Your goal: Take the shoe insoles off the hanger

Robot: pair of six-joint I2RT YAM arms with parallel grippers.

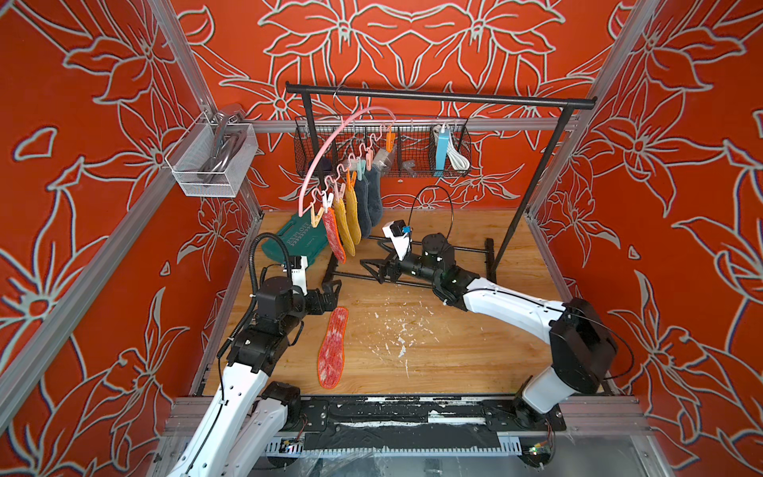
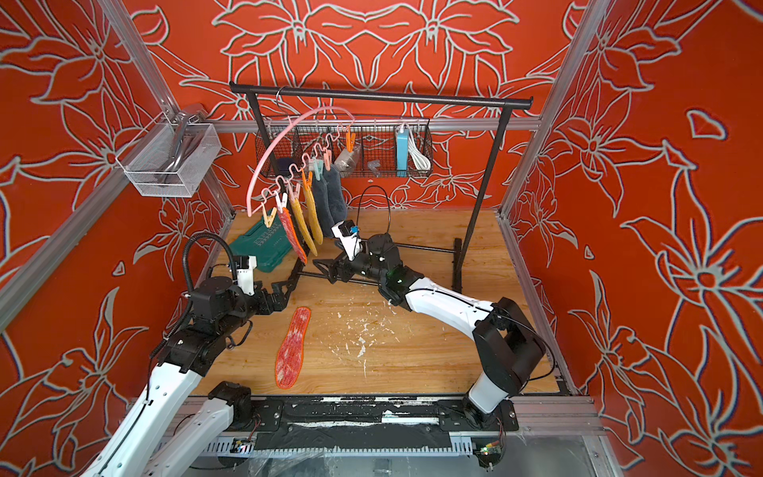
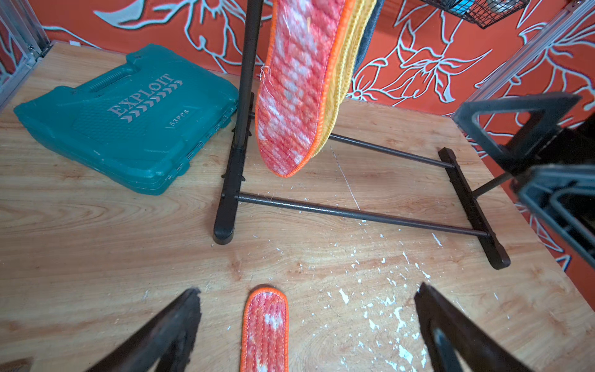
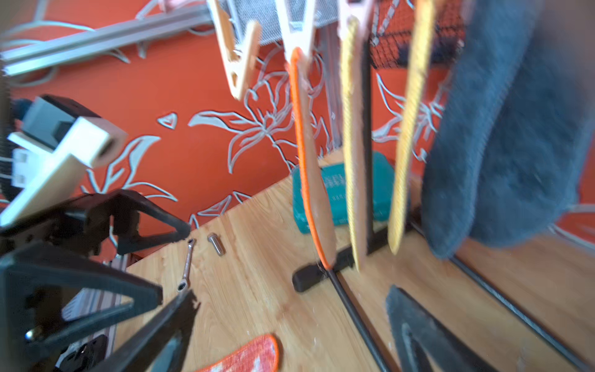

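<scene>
Several insoles hang by clips from a pink hanger (image 1: 334, 133) on the rack's left: red (image 3: 300, 93), yellow (image 4: 409, 142) and dark grey (image 4: 471, 161). One red insole (image 1: 333, 347) lies on the table. My left gripper (image 1: 328, 294) stands open and empty, below and in front of the hanging red insole. My right gripper (image 1: 375, 266) is open, empty, to the right of and a little below the hanging insoles, its fingers pointed toward them.
The black rack (image 1: 535, 167) stands on the table beside a teal case (image 3: 124, 124). A wire basket (image 1: 413, 147) and a white basket (image 1: 206, 179) hang on the frame. The front middle table is clear apart from flakes.
</scene>
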